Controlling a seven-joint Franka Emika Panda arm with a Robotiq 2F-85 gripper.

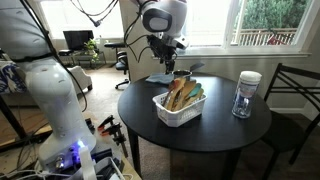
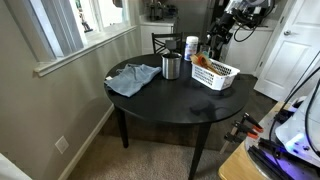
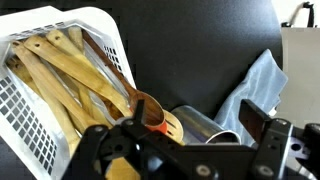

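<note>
My gripper is open in the wrist view, with its dark fingers spread along the lower edge and nothing held between them. Below it to the left, a white basket (image 3: pixel 108 30) holds several wooden utensils (image 3: pixel 65 70). A metal pot (image 3: pixel 200 125) shows partly behind the gripper, and a blue-grey cloth (image 3: pixel 252 88) lies to the right. Exterior view 2 has the gripper (image 2: pixel 214 42) hanging above the basket (image 2: pixel 212 80), apart from the table. The same basket (image 1: pixel 180 112) stands near the middle of the table in exterior view 1.
The dark round table (image 1: pixel 225 130) has bare room in front of the basket. A white-lidded canister (image 1: pixel 246 94) stands at its right side. The pot (image 2: pixel 172 66) and cloth (image 2: pixel 133 79) sit apart from the basket. My arm reaches above the table; a chair (image 1: pixel 292 90) is at right.
</note>
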